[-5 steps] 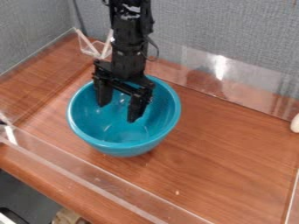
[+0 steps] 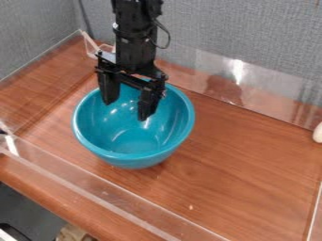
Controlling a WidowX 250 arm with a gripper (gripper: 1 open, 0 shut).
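Observation:
A turquoise bowl [image 2: 132, 141] stands on the wooden table, left of its middle. My black gripper [image 2: 130, 94] hangs from above over the back half of the bowl, fingers open and pointing down, one to the left and one to the right. I cannot see anything held between them. The bowl's far inside is partly hidden behind the gripper.
The wooden table [image 2: 247, 179] is clear to the right of the bowl. A grey wall with a clear strip runs along the back. A small white object [image 2: 317, 129] sits at the right edge. Clear edging runs along the near left.
My gripper has risen slightly since the frame since about a second ago, its fingers now higher over the bowl. The bowl looks unmoved.

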